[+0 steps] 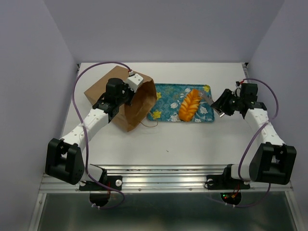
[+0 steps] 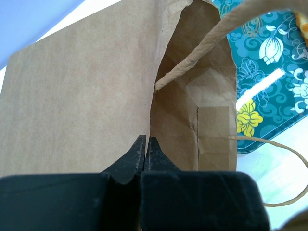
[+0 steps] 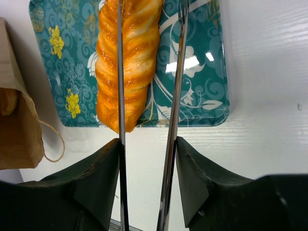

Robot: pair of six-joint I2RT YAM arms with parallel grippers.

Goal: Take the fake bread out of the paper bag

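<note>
An orange braided fake bread [image 1: 189, 105] lies on the teal floral tray [image 1: 168, 90]. The brown paper bag [image 1: 108, 86] stands to the left, its mouth facing the tray. At the bag's opening, my left gripper is shut on the paper edge. My right gripper carries long metal tong arms [image 3: 174, 106], which are spread apart over the bread. One arm passes above the loaf in the right wrist view, the other runs over bare tray to its right. Inside the bag's mouth, another bread-like piece [image 3: 8, 101] shows partly.
A twisted paper handle [image 2: 192, 57] crosses the bag's mouth, and a second handle [image 1: 149, 125] loops onto the white table [image 1: 159, 149]. Clear table lies in front of the tray. Grey walls enclose the back and sides.
</note>
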